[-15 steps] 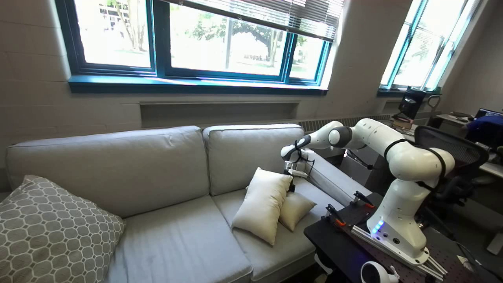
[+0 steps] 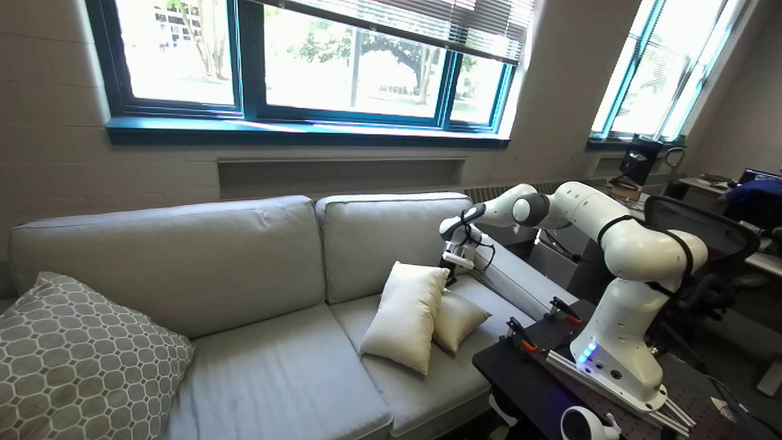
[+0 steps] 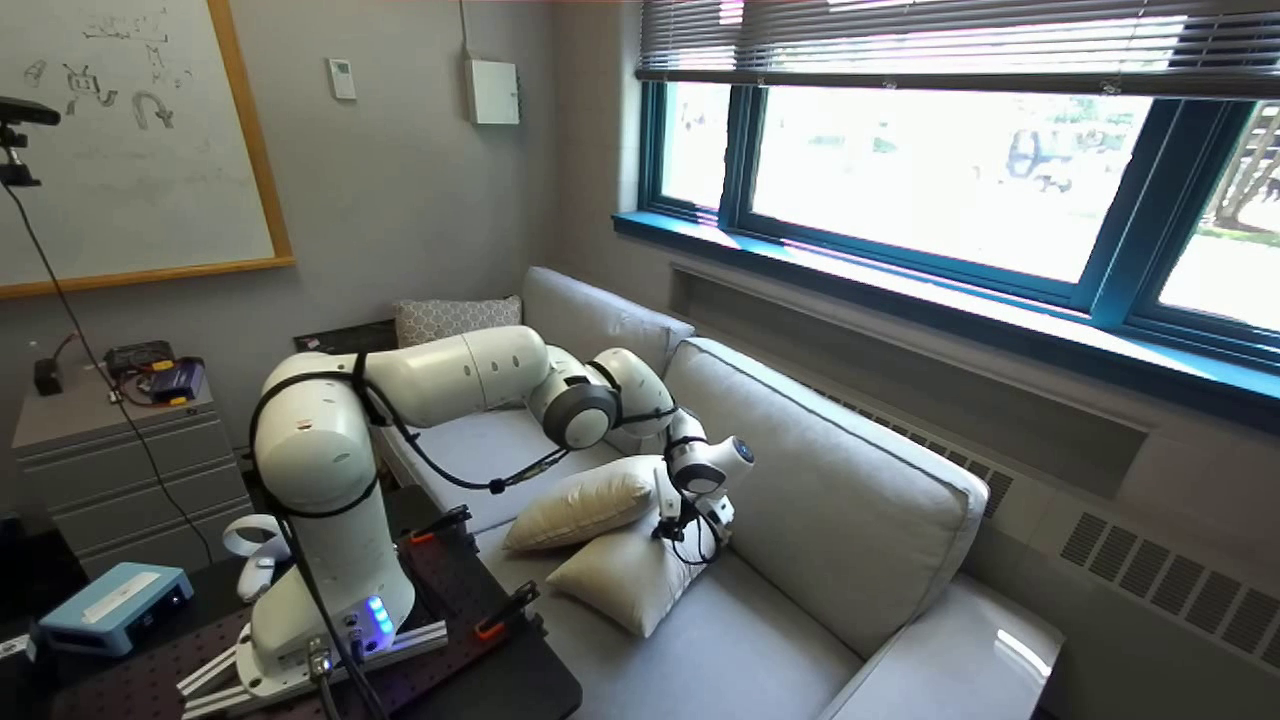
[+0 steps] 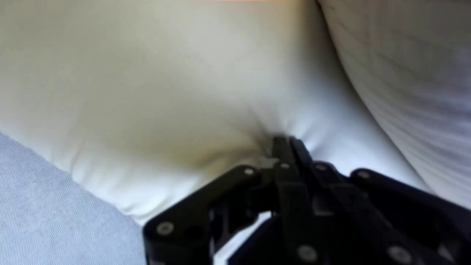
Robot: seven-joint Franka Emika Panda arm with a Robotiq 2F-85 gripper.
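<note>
Two plain cream pillows are on the sofa's right-hand seat. The larger-looking one (image 2: 407, 315) leans over the other, lower pillow (image 2: 458, 321), which is partly covered by it in exterior view 1. In exterior view 2 my gripper (image 3: 672, 529) reaches down onto the upper part of the lower pillow (image 3: 636, 576). Seen from the wrist, my gripper is shut on a pinch of cream pillow fabric (image 4: 185, 97), with creases spreading from the fingertips. The pillow's edge rests against grey sofa cloth at lower left.
A wrinkled pale surface, apparently the leaning pillow (image 4: 410, 88), rises close on the right. The sofa backrest (image 2: 396, 242) and armrest (image 2: 520, 278) stand near the gripper. A patterned pillow (image 2: 88, 359) sits far left; the left seat (image 2: 271, 381) between is clear.
My gripper has risen slightly. The leaning pillow's upper right corner has shifted a little left, and the lower pillow has moved up a little.
</note>
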